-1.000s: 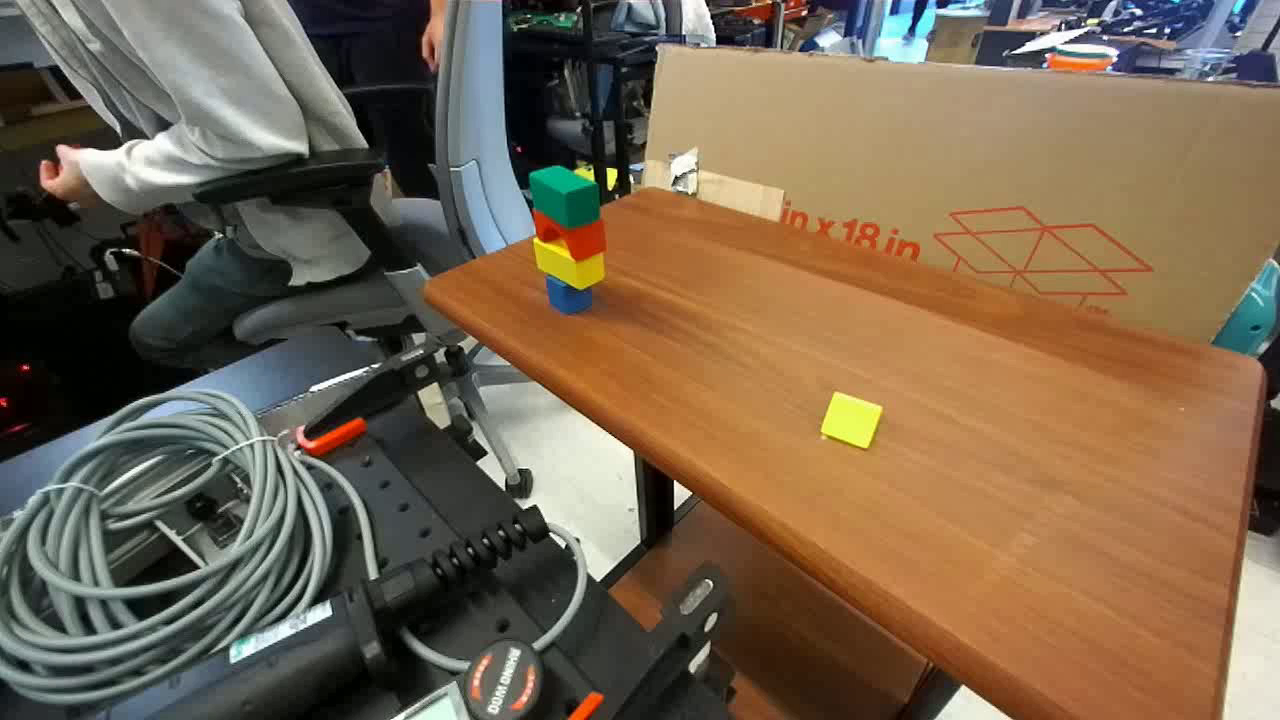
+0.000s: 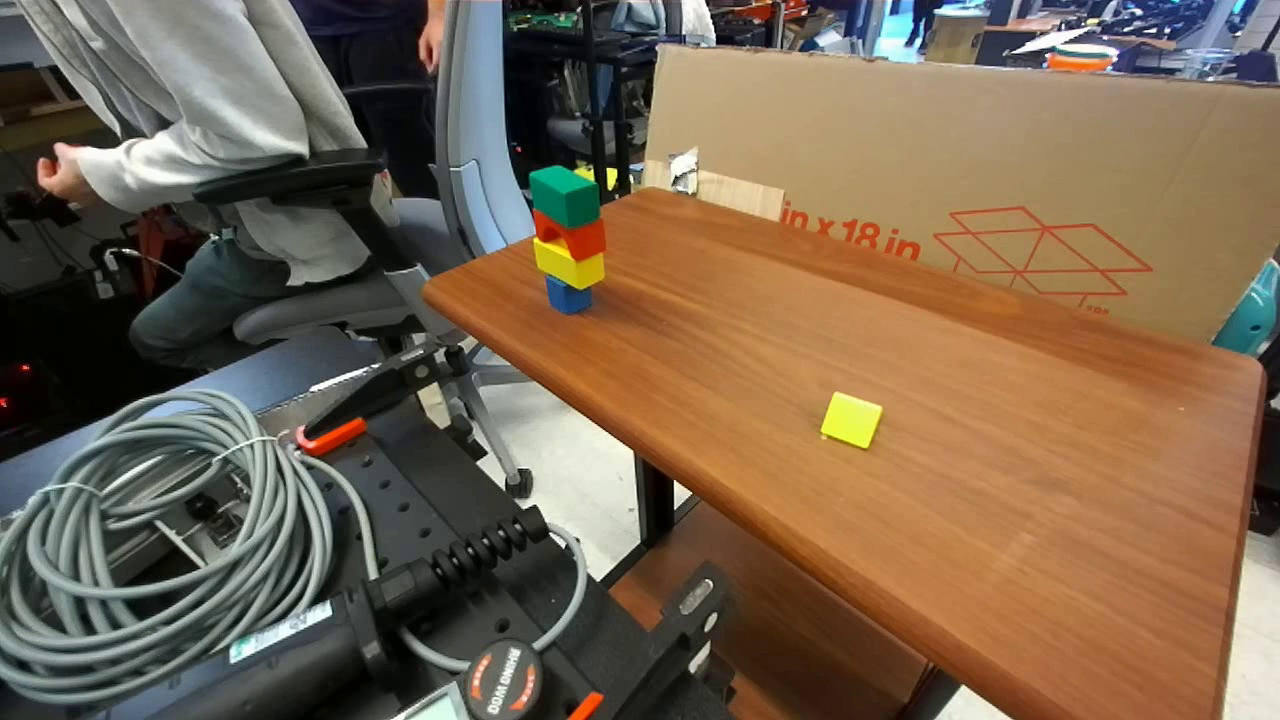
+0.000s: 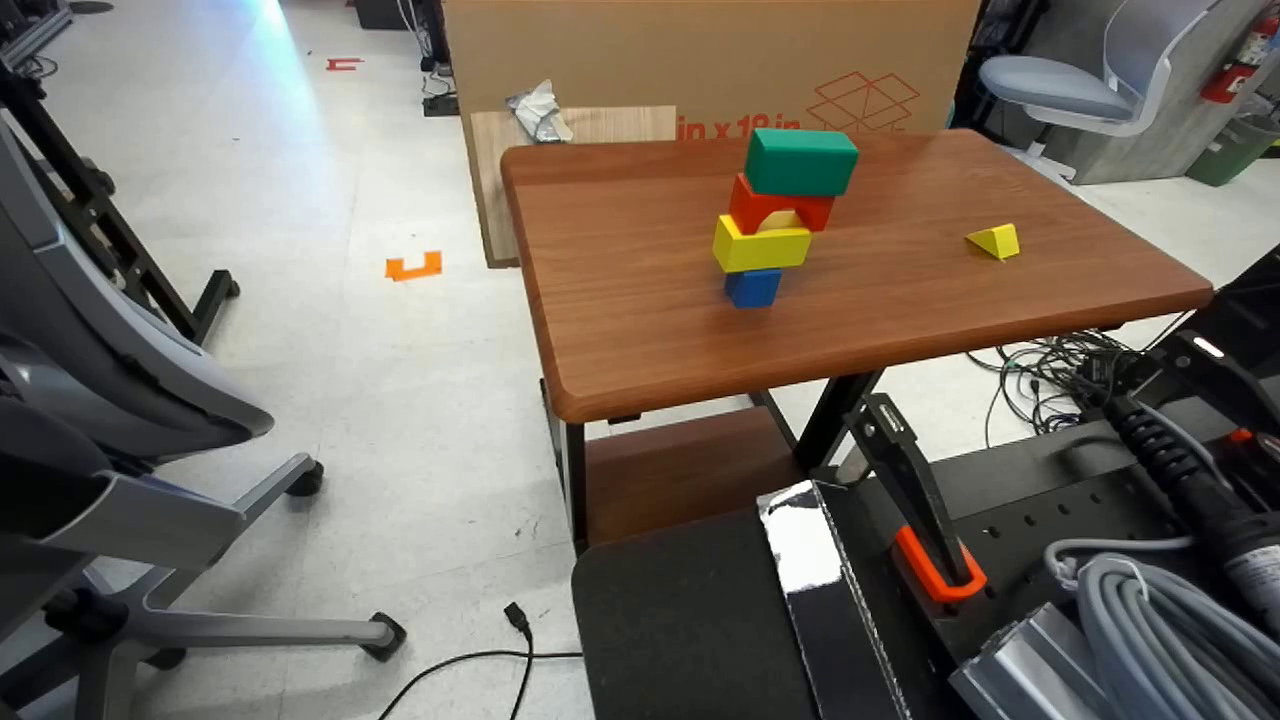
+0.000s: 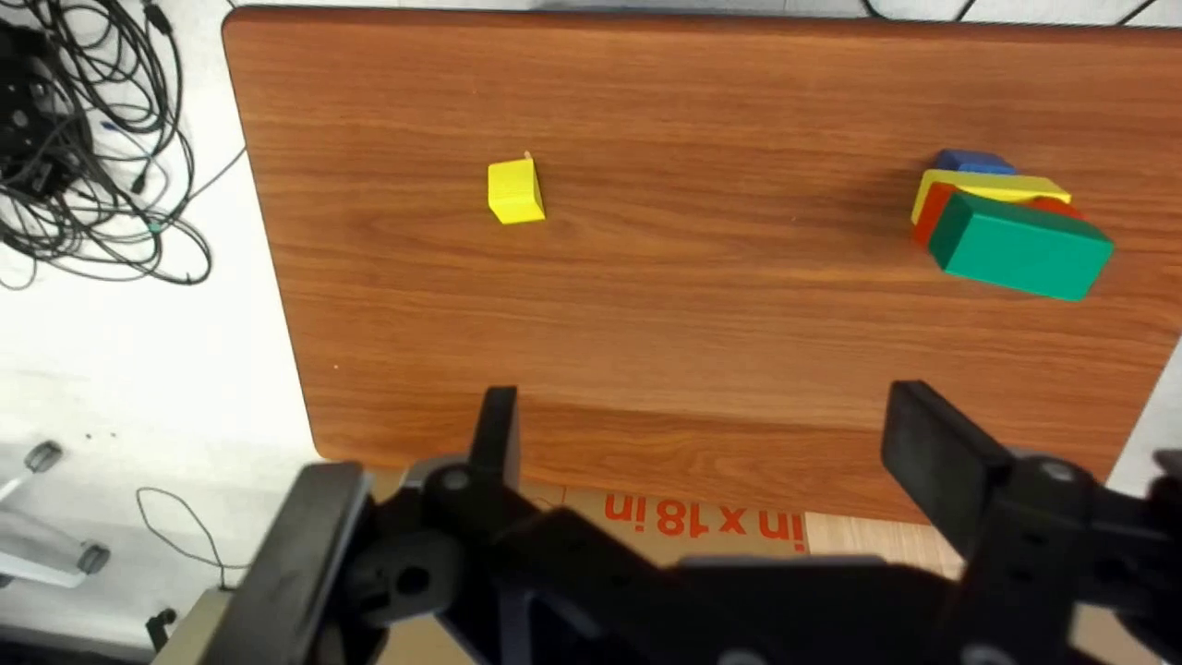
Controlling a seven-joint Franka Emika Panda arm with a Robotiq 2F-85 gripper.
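Observation:
At one end of the wooden table stands a stack: a blue block point(image 3: 752, 288) at the bottom, a yellow block point(image 3: 761, 244) on it, then a red arched block point(image 3: 753, 205), and a green block point(image 3: 801, 163) on top. Apart from the stack, a yellow triangular block point(image 2: 852, 420) lies alone on the table; the wrist view shows this yellow triangular block point(image 4: 515, 190) at upper left. My gripper is open high above the table, its fingers wide apart with nothing between them. Neither exterior view includes the gripper.
The wooden table point(image 2: 1020, 504) is bare between the stack and the lone block. A large cardboard sheet point(image 2: 864, 132) stands along its far edge. Beside the near edge is a black bench with a coiled grey cable point(image 2: 168, 540) and an orange-tipped clamp point(image 3: 924, 516).

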